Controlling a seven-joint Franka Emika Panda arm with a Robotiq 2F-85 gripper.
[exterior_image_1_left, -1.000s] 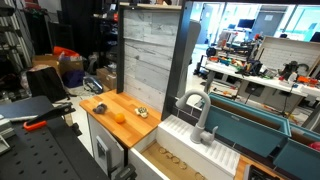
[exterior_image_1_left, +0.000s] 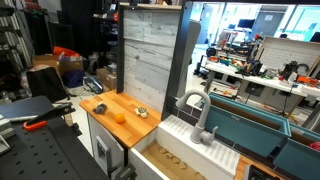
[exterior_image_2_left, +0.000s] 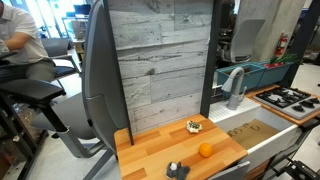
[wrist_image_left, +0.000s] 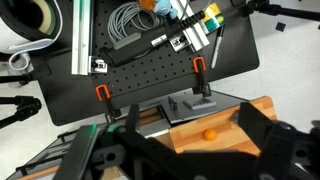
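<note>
An orange ball (exterior_image_2_left: 206, 150) rests on the wooden countertop (exterior_image_2_left: 160, 158). It also shows as a small orange ball (exterior_image_1_left: 119, 118) in exterior view 1 and as the orange ball (wrist_image_left: 210, 134) low in the wrist view. My gripper shows dark and blurred at the bottom of the wrist view, its fingers wide apart. Nothing is visible between them. The countertop and the ball lie well below it. Neither exterior view clearly shows the gripper.
Beside the counter are an open white drawer (exterior_image_1_left: 175, 165), a grey faucet (exterior_image_1_left: 205, 118) and a stove (exterior_image_2_left: 290, 100). Small items (exterior_image_2_left: 193, 126) sit on the counter. The black table (wrist_image_left: 150, 80) carries tools, a cable coil (wrist_image_left: 130, 22) and orange handles (wrist_image_left: 199, 65).
</note>
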